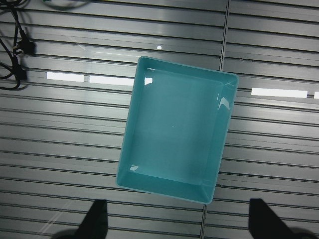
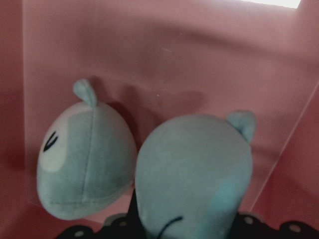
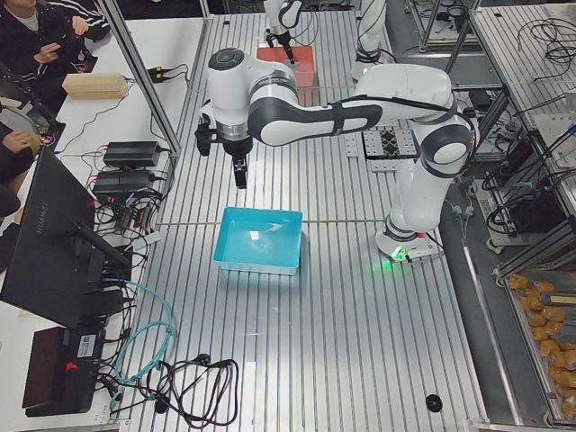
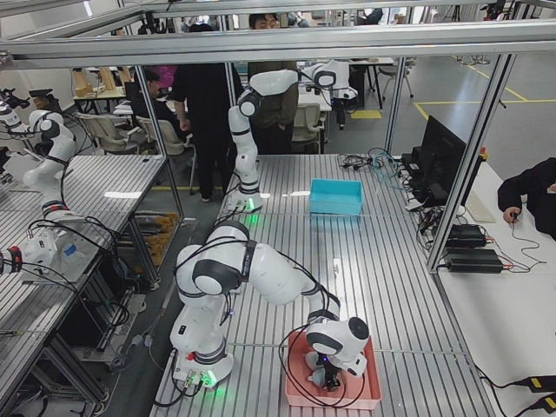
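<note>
A pink bin [image 4: 375, 387] holds two pale teal plush toys: one with a face [image 2: 84, 159] on the left, the other [image 2: 194, 164] between the fingers of my right gripper [image 4: 328, 375], which is down inside the bin; whether it is closed on that toy I cannot tell. An empty turquoise bin [image 1: 174, 129] stands on the ribbed table [image 3: 324, 342] beneath my left gripper [image 3: 240, 175], which hangs above it, its fingers apart in the left wrist view with nothing between them.
Cable coils [image 3: 198, 387] lie near one table corner. A monitor [image 3: 54, 234] and black boxes [image 3: 130, 155] line the side. A metal frame surrounds the table, whose middle is largely clear.
</note>
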